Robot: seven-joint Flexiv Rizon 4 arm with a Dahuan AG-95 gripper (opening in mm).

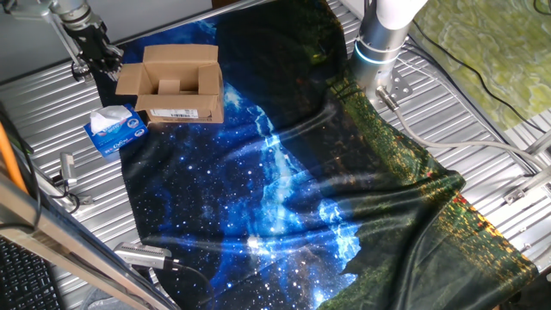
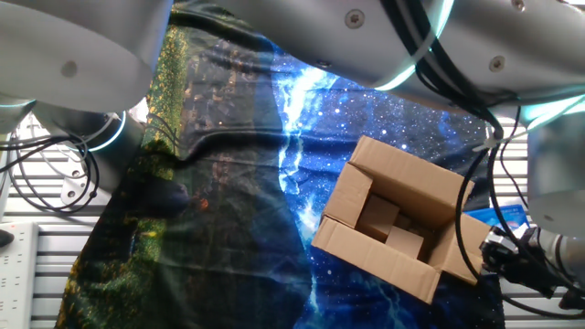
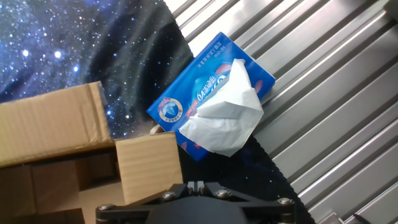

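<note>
A blue tissue box with a white tissue sticking out of its top sits at the cloth's left edge, beside an open cardboard box. In the wrist view the tissue box lies beyond my fingertips, with the crumpled tissue over its near side. The carton's flap reaches close to my gripper, whose fingers meet with nothing visible between them. From the side, my gripper hangs near the carton's left flap, apart from the tissue box. The second exterior view shows the tissue box partly hidden.
A dark galaxy-print cloth covers most of the ribbed metal table and has several folds. Smaller cardboard pieces show inside the carton. A grey adapter lies at the cloth's lower left. The cloth's middle is clear.
</note>
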